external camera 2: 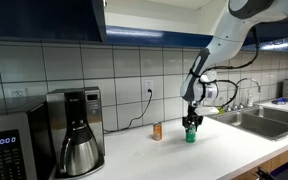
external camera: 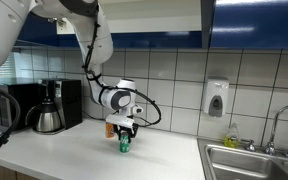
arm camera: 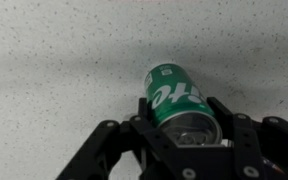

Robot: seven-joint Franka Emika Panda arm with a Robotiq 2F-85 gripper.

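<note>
A green can with white lettering (arm camera: pixel 174 92) is between the fingers of my gripper, which is shut on it. From above, its silver top shows close to the wrist camera. In exterior view 1 the green can (external camera: pixel 125 145) is upright at the counter's middle, below the gripper (external camera: pixel 125 135). Exterior view 2 has the can (external camera 2: pixel 191 135) on or just above the counter; which of the two is hard to tell. An orange-brown can (external camera: pixel 110 129) stands behind and to the left in exterior view 1.
A steel kettle-like jug (external camera: pixel 49 117) stands at the left, with a coffee machine (external camera 2: pixel 78 135) and microwave (external camera 2: pixel 14 138) there too. The sink (external camera: pixel 249 162) lies to the right, a soap bottle (external camera: pixel 232 136) behind it. Much of the white counter (external camera: pixel 69 155) is bare.
</note>
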